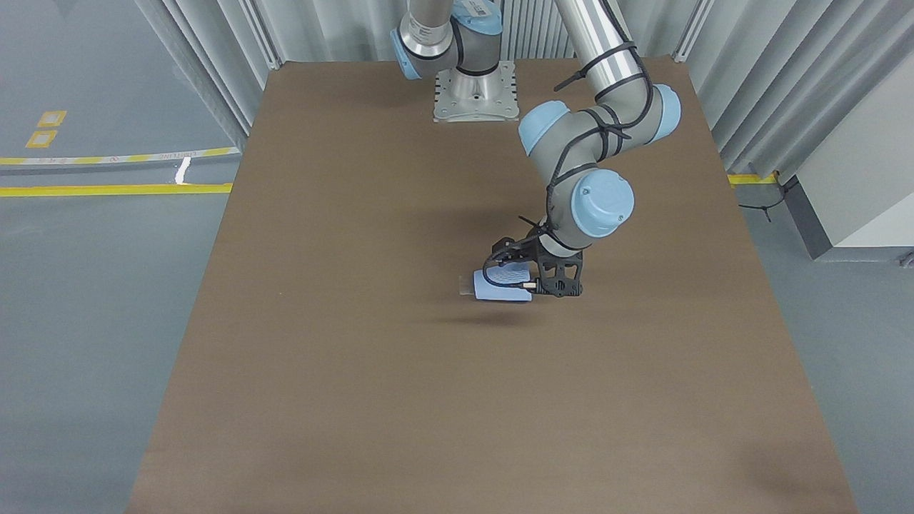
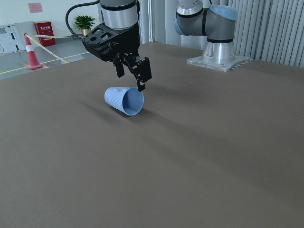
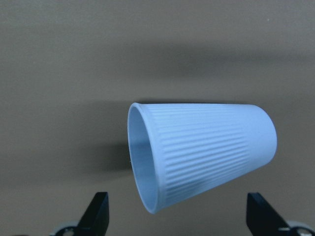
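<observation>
A light blue ribbed cup [image 3: 202,147] lies on its side on the brown table [image 1: 360,360]. In the left view the cup [image 2: 116,99] sits below my gripper [image 2: 130,81], whose fingers are open above it with empty space between them. In the wrist view the cup's mouth faces left, and both fingertips show wide apart along the bottom edge. In the front view my gripper partly covers the cup [image 1: 501,291].
My own arm's white base [image 2: 217,59] stands at the back of the table. The table around the cup is otherwise clear. A traffic cone [image 2: 32,56] stands on the floor beyond it.
</observation>
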